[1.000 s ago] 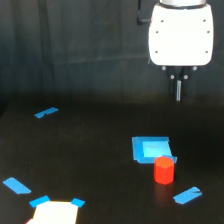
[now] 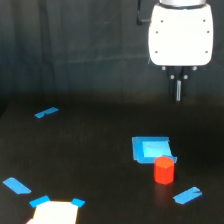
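Note:
A small red block (image 2: pixel 164 170) stands on the black table, close to the front edge of a blue patch (image 2: pixel 139 148) with a lighter blue square on it. Well above and behind the patch hangs my gripper (image 2: pixel 179 98), below the white plate of the arm. Its fingers look like one narrow pale strip, too small to tell whether they stand apart. It is clear of the block and touches nothing that shows.
At the bottom left lies a bright, pale object (image 2: pixel 55 213) with blue tape round it, cut off by the frame. Blue tape strips mark the table at left (image 2: pixel 16 186), far left (image 2: pixel 46 112) and right (image 2: pixel 187 195). The table's middle left is bare.

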